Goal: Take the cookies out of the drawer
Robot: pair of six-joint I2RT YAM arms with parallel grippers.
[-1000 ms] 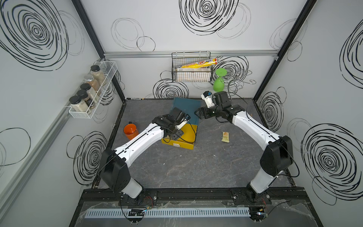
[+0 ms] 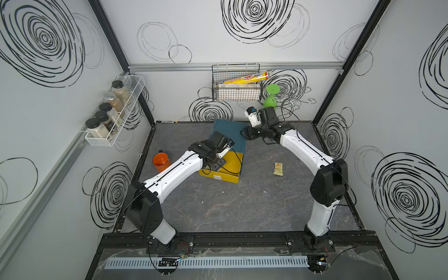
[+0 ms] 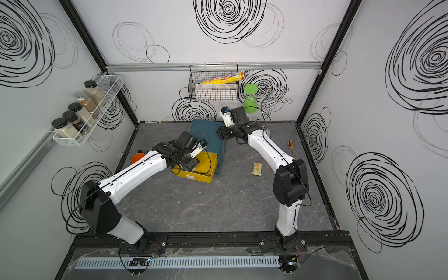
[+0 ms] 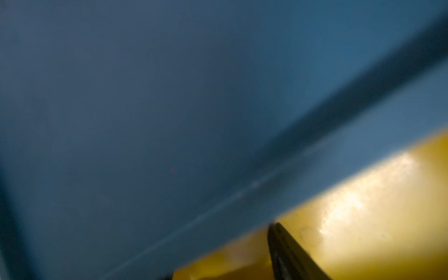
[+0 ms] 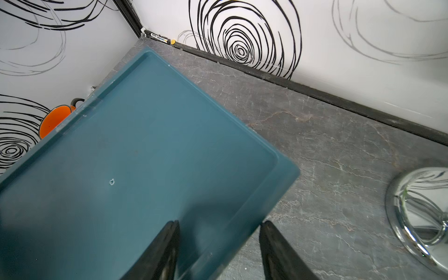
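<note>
The teal drawer unit (image 2: pixel 228 129) stands mid-table with its yellow drawer (image 2: pixel 226 176) pulled out toward the front. Part of the drawer's floor shows bare; my left arm hides the rest. In the left wrist view, one dark finger (image 4: pixel 284 252) of my left gripper is over the yellow drawer, close to the unit's lower edge; its fingers look apart. My right gripper is open above the unit's right edge, its fingers on either side of that edge. A small beige packet (image 2: pixel 278 169), possibly the cookies, lies on the table right of the drawer.
An orange mug (image 2: pixel 161 161) stands left of the unit. A shiny metal object (image 5: pixel 420 214) is near the right gripper, and a fork (image 3: pixel 290 147) lies at the far right. Behind hangs a wire basket (image 2: pixel 236 93). The front table is clear.
My right gripper has moved slightly back, away from the front edge, along the unit's right side. The drawer's front has shifted very slightly toward the unit, and the left arm has barely moved.
</note>
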